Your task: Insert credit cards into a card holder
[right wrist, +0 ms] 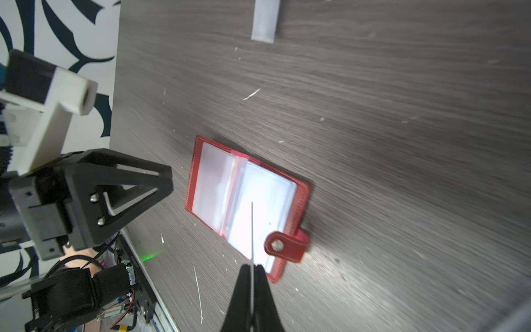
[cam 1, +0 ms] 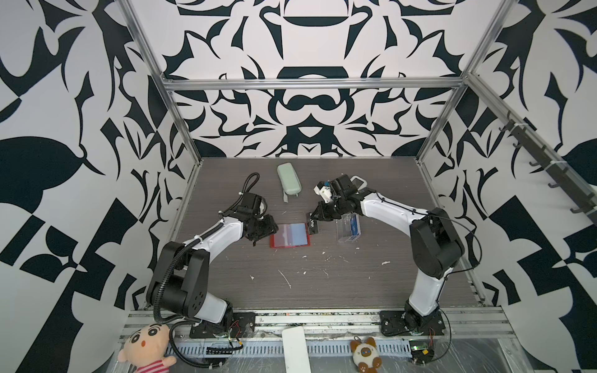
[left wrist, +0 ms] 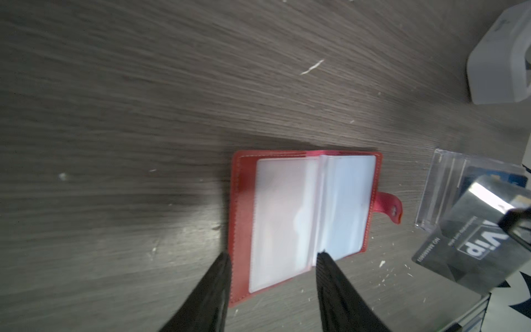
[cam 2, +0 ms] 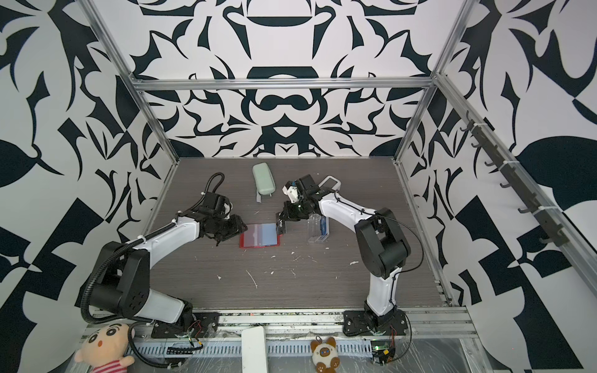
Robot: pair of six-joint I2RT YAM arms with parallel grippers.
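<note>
The open red card holder (cam 1: 289,235) with clear sleeves (left wrist: 282,221) lies at the middle of the table. My right gripper (cam 1: 315,216) is shut on a dark VIP card, held just right of the holder, seen edge-on in the right wrist view (right wrist: 252,232). My left gripper is over the holder's left side, fingers apart with nothing between them. A clear card box (cam 1: 348,230) with blue cards inside lies right of the holder, partly behind the held card in the left wrist view.
A pale green case (cam 1: 288,179) lies at the back. A white-rimmed device (cam 2: 329,182) sits at the back right behind the right arm. The table's front and left part are clear apart from small scraps.
</note>
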